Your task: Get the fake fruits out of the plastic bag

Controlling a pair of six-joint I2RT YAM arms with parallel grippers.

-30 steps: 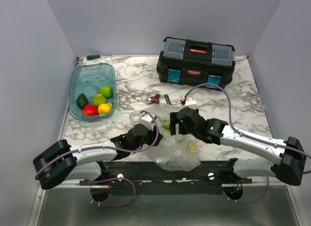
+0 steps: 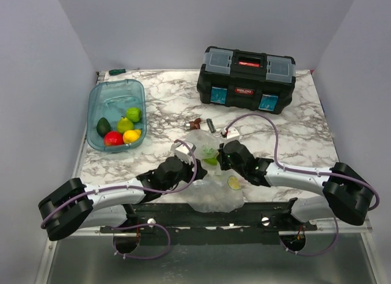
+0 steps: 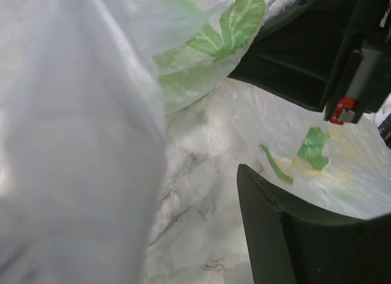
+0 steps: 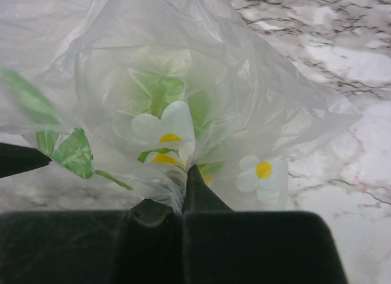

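The translucent plastic bag [image 2: 214,195], printed with green leaves and white flowers, lies crumpled at the table's front middle. My right gripper is shut on a gathered fold of the bag's film. At the bag's left side, my left gripper [image 2: 201,171] stands partly open; one black finger [image 3: 269,217] shows in the left wrist view, while blurred film hides the other. A yellowish patch [image 2: 234,183] shows on the bag; I cannot tell whether it is print or fruit. Fake fruits, including a red one [image 2: 113,138], a lemon [image 2: 131,136] and a pear [image 2: 124,124], sit in the bin.
The blue-grey bin [image 2: 98,104] stands at the back left. A black toolbox [image 2: 247,79] occupies the back right. Small items, a brown one [image 2: 193,124] and a dark one [image 2: 211,125], lie behind the bag. Marble table is free at the right.
My right arm has come forward and left from a second ago, and its gripper, which stood open, is now shut on film. The left arm has barely moved.
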